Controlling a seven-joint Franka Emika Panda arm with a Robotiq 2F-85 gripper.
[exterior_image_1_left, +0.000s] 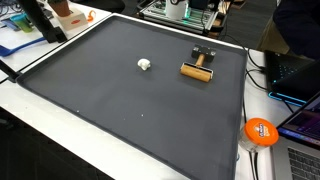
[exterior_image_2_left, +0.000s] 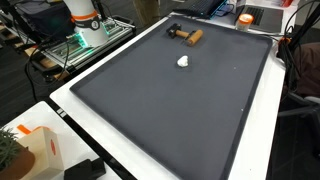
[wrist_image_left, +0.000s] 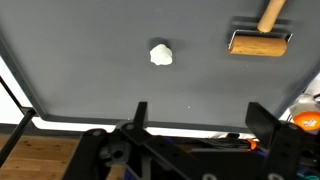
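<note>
In the wrist view my gripper stands open, its two dark fingers wide apart over the grey board with nothing between them. A small white lump lies on the board, ahead of the gripper and a little left of its middle. To the right of that lump is a roller with an orange-brown cylinder and handle. Both exterior views show the white lump and the roller lying apart on the board. Neither exterior view clearly shows the gripper.
Most of the grey board is bare. An orange-lidded tub stands beside it, near a laptop. A potted plant and a black block sit off the opposite end.
</note>
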